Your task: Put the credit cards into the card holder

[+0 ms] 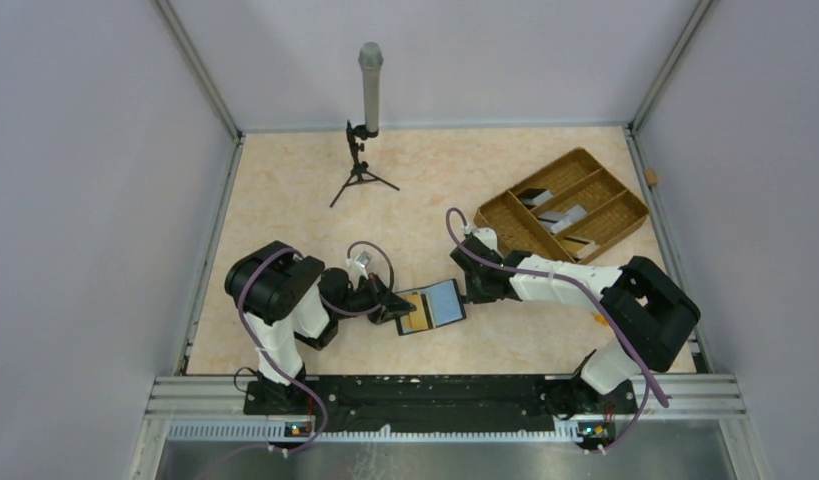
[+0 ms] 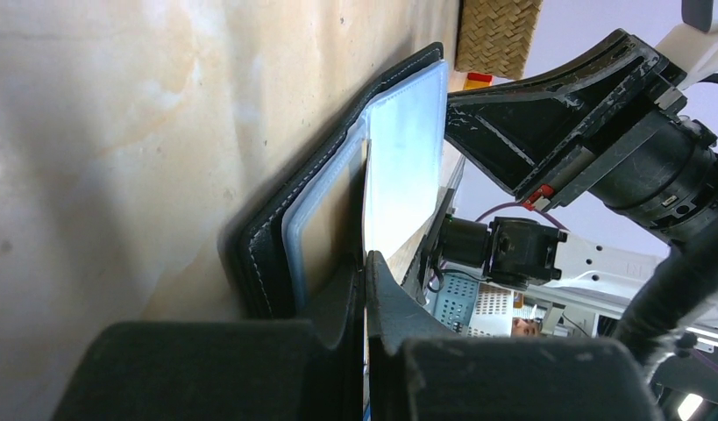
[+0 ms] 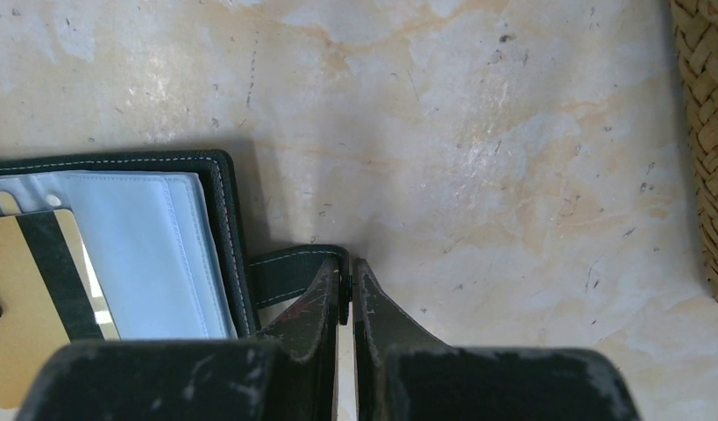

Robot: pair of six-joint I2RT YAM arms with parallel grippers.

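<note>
The card holder [image 1: 447,303], black with stitched edges and a pale blue pocket, lies on the table between both arms. A gold credit card [image 3: 26,307] with a black stripe overlaps its left part, its right edge against the blue pocket; whether it is inside a slot cannot be told. In the left wrist view that card shows nearly edge-on as a thin line running into my left gripper, which is shut on it. On the holder's right side, my right gripper is shut on the black strap [image 3: 285,272].
A woven basket [image 1: 610,240] with compartments, holding several card-like items, stands at the back right. A black tripod [image 1: 357,172] stands at the back left. Bare table lies behind the holder.
</note>
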